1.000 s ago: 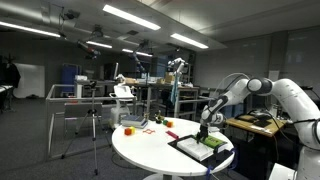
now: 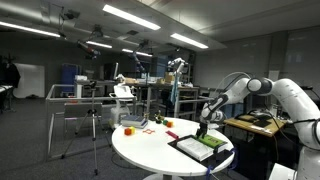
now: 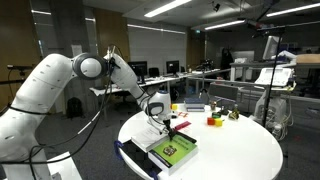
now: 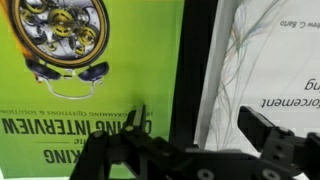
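Note:
A green book (image 4: 85,110) with a gear picture on its cover fills the left of the wrist view, its lettering upside down. A white book (image 4: 285,75) lies to the right, past a black strip (image 4: 192,70). My gripper stands open above the two books, one finger over the green cover and the other over the white one. Nothing shows between its fingers. In exterior view 2 the green book (image 3: 180,150) and the white book (image 3: 158,137) lie side by side on the round table, the gripper (image 3: 169,131) close over them.
The round white table (image 3: 235,135) is clear to the right of the books in exterior view 2. Small coloured objects, among them a yellow one (image 3: 217,115), stand toward the back. A red item (image 3: 182,126) lies just behind the books.
Over the last second the gripper has shifted slightly around the books. The books themselves look unmoved.

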